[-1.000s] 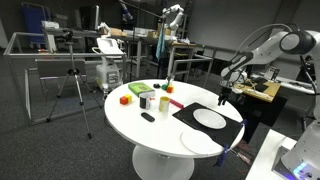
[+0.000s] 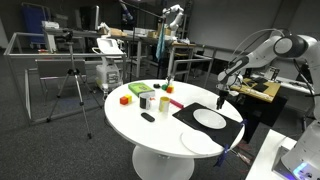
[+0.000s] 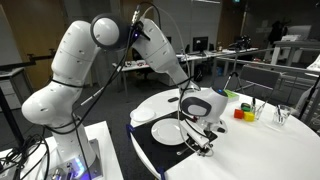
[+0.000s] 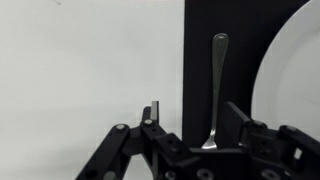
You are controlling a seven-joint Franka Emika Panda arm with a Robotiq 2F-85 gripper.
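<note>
A slim metal utensil (image 4: 219,75) lies lengthwise on the black mat (image 4: 200,30) in the wrist view; its head is partly hidden low in the frame, so I cannot tell whether it is a fork or a spoon. To its right is a white plate (image 4: 290,75). My gripper has its fingers apart, one over the white tabletop and the other just right of the utensil. Nothing shows held between them. From outside, the gripper (image 3: 204,151) hangs low beside the plate (image 3: 170,132), near the mat's edge.
Farther along the round white table (image 2: 135,121) are a green tray (image 2: 138,88), cups and colored blocks. A dark object (image 2: 148,117) lies near its left edge. Bare tabletop (image 4: 85,75) lies left of the mat in the wrist view.
In exterior view 1, my gripper has come slightly lower beside the plate over the last second. The plate and the tabletop objects look unmoved.
</note>
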